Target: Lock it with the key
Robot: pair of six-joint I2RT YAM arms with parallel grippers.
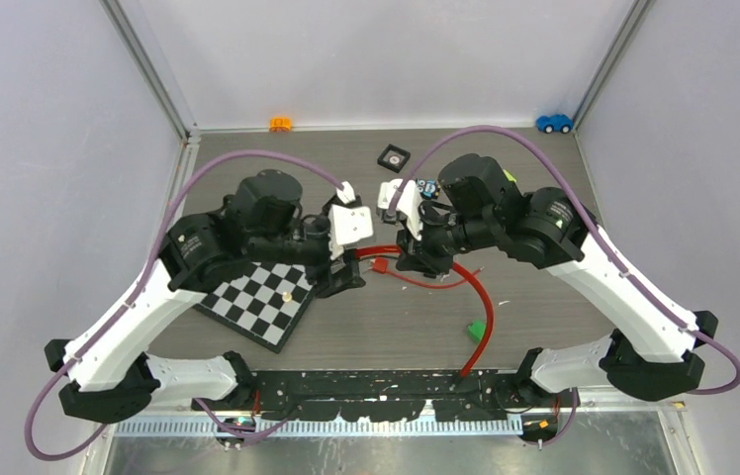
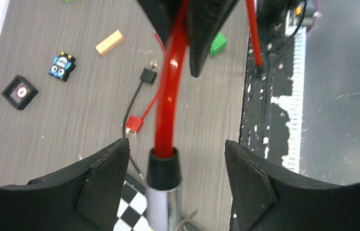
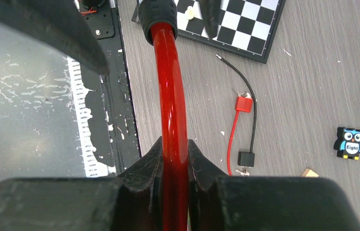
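Observation:
A thick red cable ends in a black collar and a silver lock cylinder. Beside the cylinder, at the bottom of the left wrist view, a thin metal key is partly visible; whether it sits in the lock cannot be made out. My left gripper is open, its fingers on either side of the collar and cylinder with clear gaps. Shut on the red cable, my right gripper keeps it in the air. From the right wrist view, the cable runs up to the collar between the left fingers.
A chessboard lies below the left arm. On the table are a red-headed cable, a black-headed cable, an owl figure, a black square box and a green block. The grippers are close together.

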